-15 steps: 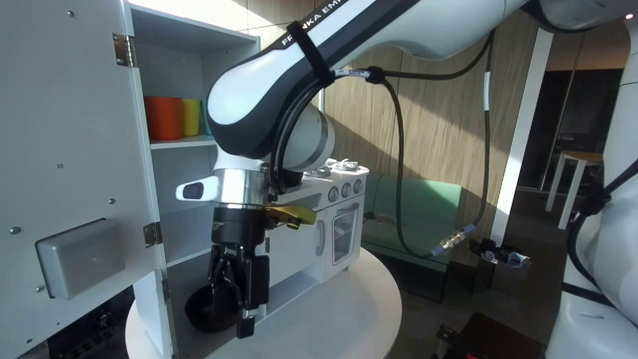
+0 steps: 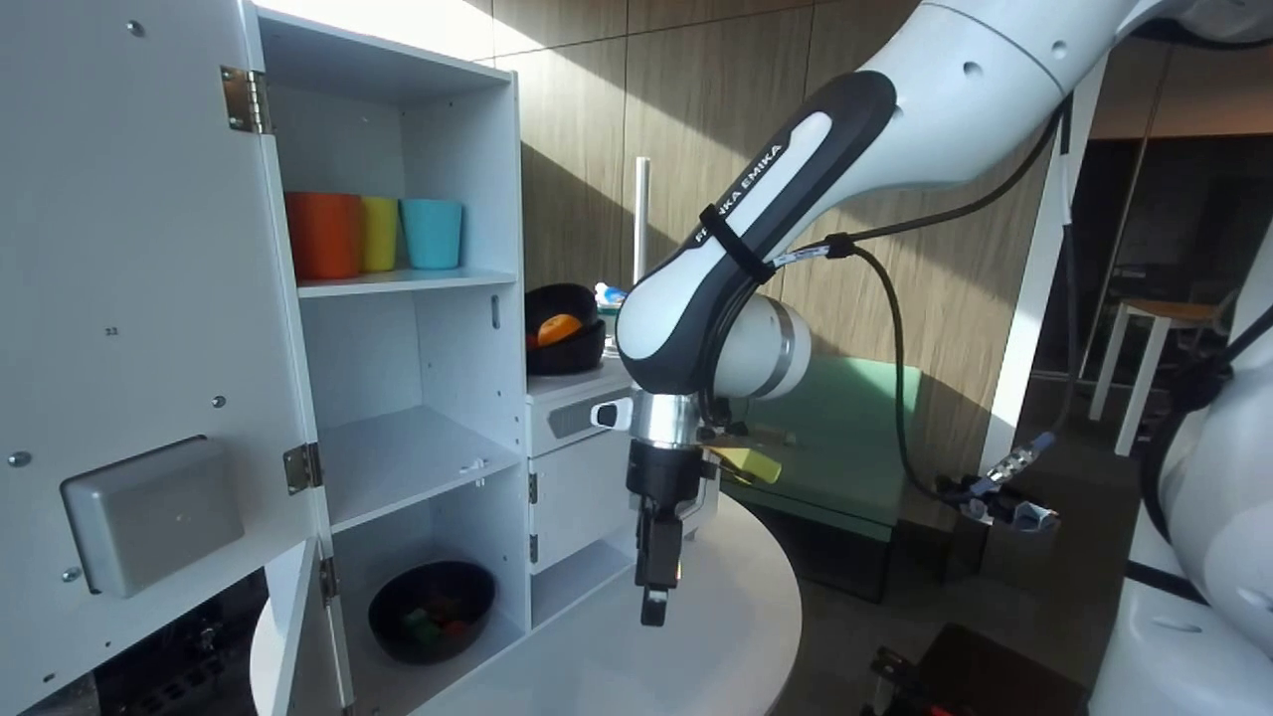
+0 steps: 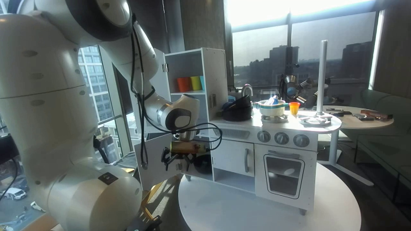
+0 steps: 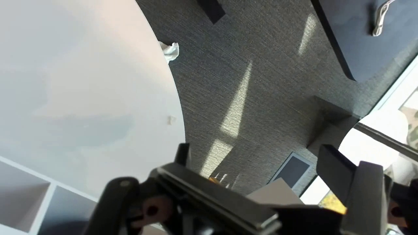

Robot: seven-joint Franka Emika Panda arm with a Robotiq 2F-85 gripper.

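My gripper (image 2: 653, 607) hangs pointing down over the white round table, in front of the toy kitchen. In exterior view 2 its two fingers stand apart, and in the wrist view the gripper is open with nothing visible between its fingers. A black bowl (image 2: 400, 626) with small coloured pieces inside sits in the cabinet's bottom compartment, left of the gripper. On the upper shelf stand an orange cup (image 2: 324, 237), a yellow cup (image 2: 378, 235) and a blue cup (image 2: 431, 234). The middle shelf (image 2: 406, 459) looks nearly bare.
The cabinet door (image 2: 143, 310) is swung open at the left. Black bowls (image 3: 237, 109), one holding an orange fruit, rest on the counter near a white pot (image 3: 272, 109) and an orange cup (image 3: 293, 108). The round table (image 3: 231, 208) is largely clear in front.
My arm has moved right in exterior view 1, away from the cabinet, and looks smaller. The blue cup, counter bowls and more of the lower bowl now show; the arm covers the stove knobs.
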